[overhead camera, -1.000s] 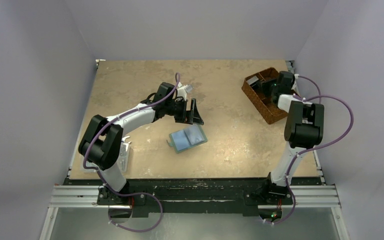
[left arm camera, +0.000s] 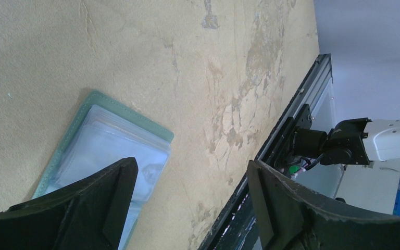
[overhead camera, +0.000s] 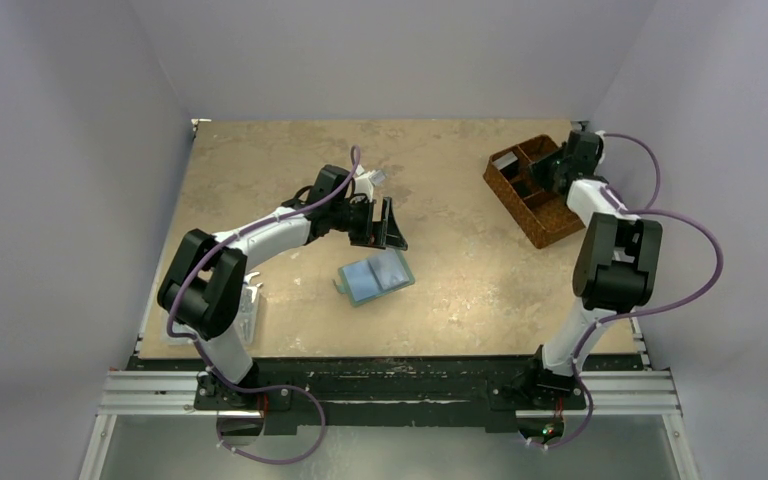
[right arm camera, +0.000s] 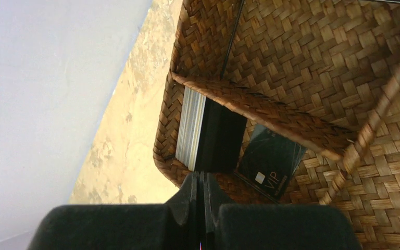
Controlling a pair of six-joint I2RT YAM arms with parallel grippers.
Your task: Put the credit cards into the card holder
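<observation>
The card holder (overhead camera: 375,275), green-edged with clear bluish sleeves, lies spread open near the middle of the table. In the left wrist view, part of the holder (left arm camera: 119,148) shows below and left of my left gripper, whose fingers are wide apart and empty. Inside one compartment of the woven basket (right arm camera: 187,78), a stack of cards (right arm camera: 191,127) leans with a black face. Beside it rests a dark VIP card (right arm camera: 271,161). My right gripper is over the basket, shut with nothing between its fingertips.
The brown basket (overhead camera: 543,236) with dividers stands at the back right, close to the right wall. A clear box (overhead camera: 247,318) sits at the front left, partly under the left arm. Between holder and basket the table (overhead camera: 460,250) is bare.
My right gripper and forearm have shifted slightly to the right and toward the back over the basket. The left arm, holder and basket have stayed put.
</observation>
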